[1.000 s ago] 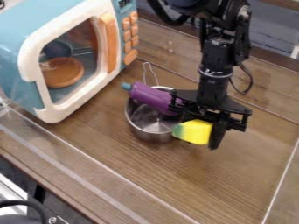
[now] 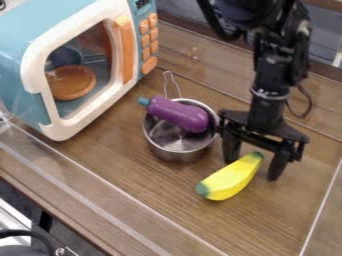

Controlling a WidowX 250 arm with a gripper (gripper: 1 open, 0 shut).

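A yellow toy banana (image 2: pixel 230 178) with green tips lies on the wooden table just right of and in front of a steel pot (image 2: pixel 179 141). A purple eggplant (image 2: pixel 181 114) rests across the pot. My black gripper (image 2: pixel 255 156) is low over the table at the banana's back end, its fingers open and straddling that end or just above it; exact contact is hard to tell.
A blue and white toy microwave (image 2: pixel 56 115) with a closed front and an orange plate inside stands at the left. The table (image 2: pixel 134 200) is clear at the front and to the right.
A second ago the banana was up in my gripper by the pot; it now lies on the table. Since then the gripper has opened and moved down slightly.
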